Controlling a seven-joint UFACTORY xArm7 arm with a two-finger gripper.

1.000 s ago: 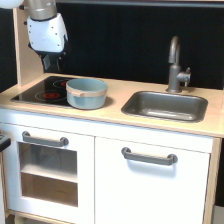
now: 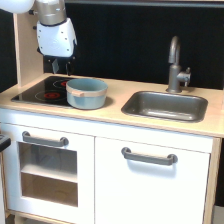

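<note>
A grey-blue pot (image 2: 86,94) with an open top stands upright on the counter, partly over the right side of the black cooktop (image 2: 40,92). At the upper left, the white arm reaches down with my gripper (image 2: 62,67) just behind and to the left of the pot's rim. The dark fingers are small against the black backdrop, so their opening is hard to make out. No object shows in them. Gripper and pot look apart, though the depth between them is unclear.
To the right, a dark sink (image 2: 165,106) with a tall faucet (image 2: 176,65) is set into the wooden counter (image 2: 122,92). Below are an oven door (image 2: 48,170) and a white cabinet door (image 2: 150,190), both closed, with grey handles. Bare counter lies between pot and sink.
The arm and gripper have moved right and slightly down in the view, closer to the pot. The pot and the kitchen unit look unchanged.
</note>
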